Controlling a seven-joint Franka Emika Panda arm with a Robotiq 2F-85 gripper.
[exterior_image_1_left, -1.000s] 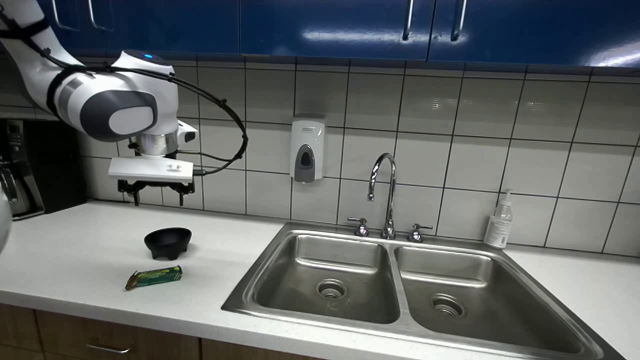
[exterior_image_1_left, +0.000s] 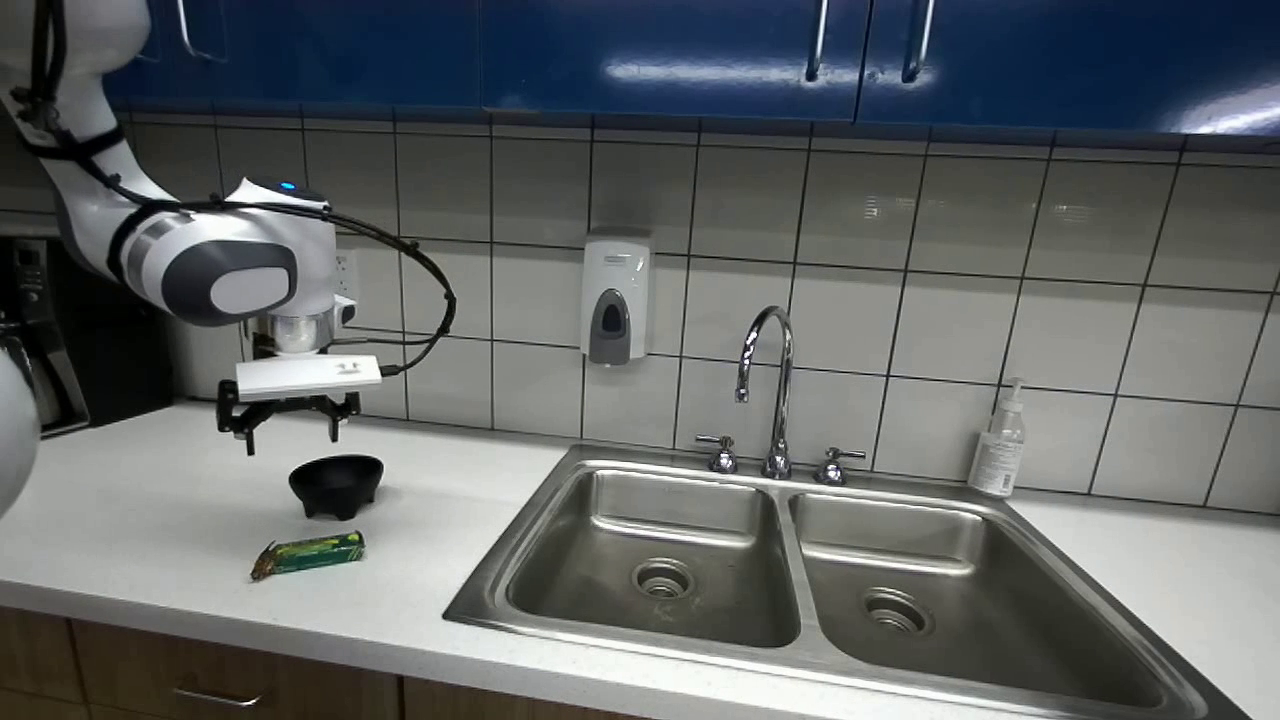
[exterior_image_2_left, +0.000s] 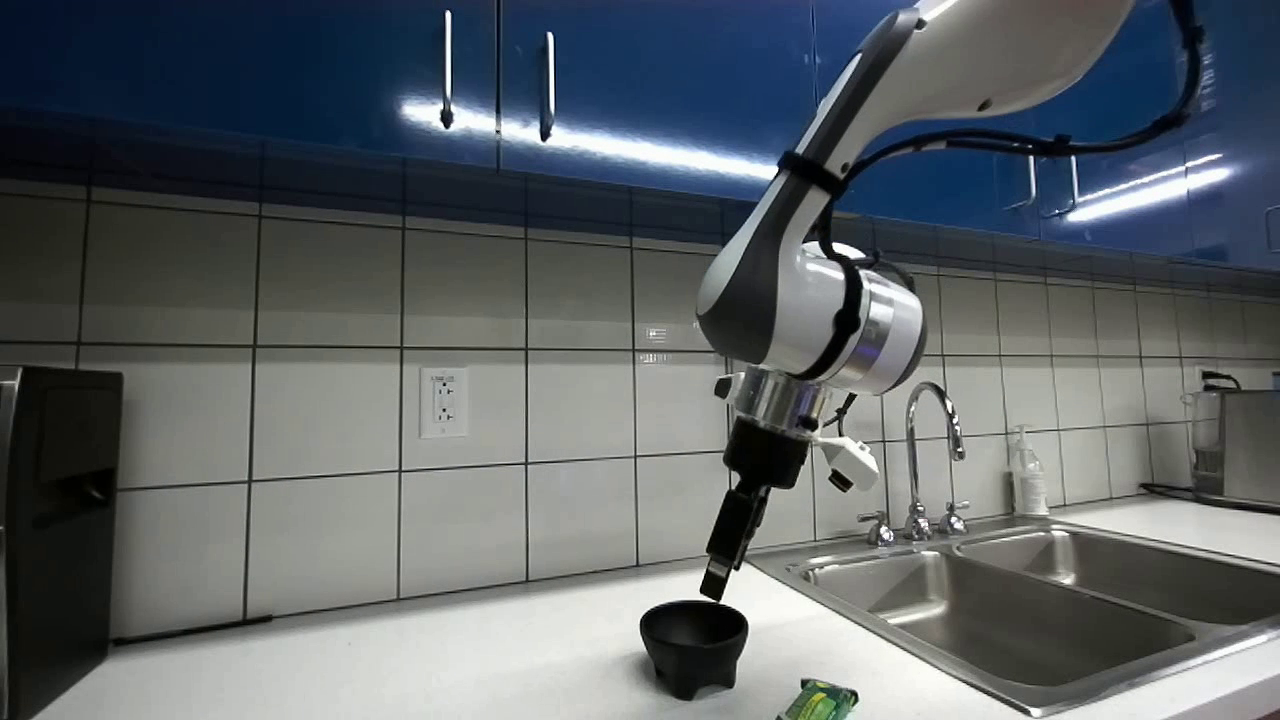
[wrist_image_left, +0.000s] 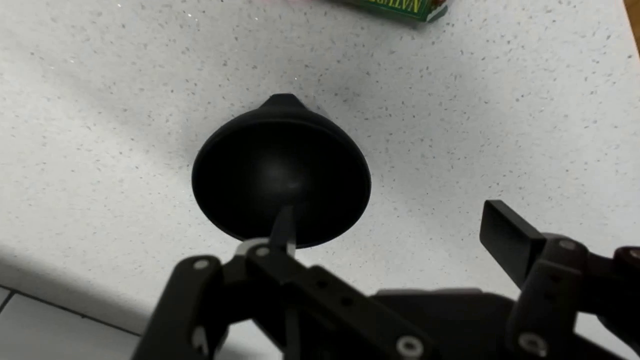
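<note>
A black bowl (exterior_image_1_left: 336, 485) on short feet stands upright on the white counter, and the wrist view looks down into its empty inside (wrist_image_left: 276, 174). In front of it lies a green wrapped bar (exterior_image_1_left: 314, 552); only its end (wrist_image_left: 414, 7) shows at the top of the wrist view. My gripper (exterior_image_1_left: 292, 439) hangs above the counter just behind and above the bowl, tilted, its fingers wide apart and nothing between them. In the wrist view one fingertip (wrist_image_left: 283, 225) overlaps the bowl's near rim, while the other finger (wrist_image_left: 510, 237) is over bare counter.
To the right is a steel double sink (exterior_image_1_left: 480, 594) with a tall faucet (exterior_image_1_left: 782, 396). A soap bottle (exterior_image_1_left: 998, 450) stands behind it. A black coffee maker (exterior_image_1_left: 102, 348) is at the back left. Around the bowl, the counter is mostly clear.
My gripper has come lower and a little to the left, tilting as it nears the bowl. The bowl and the green bar have stayed in place.
</note>
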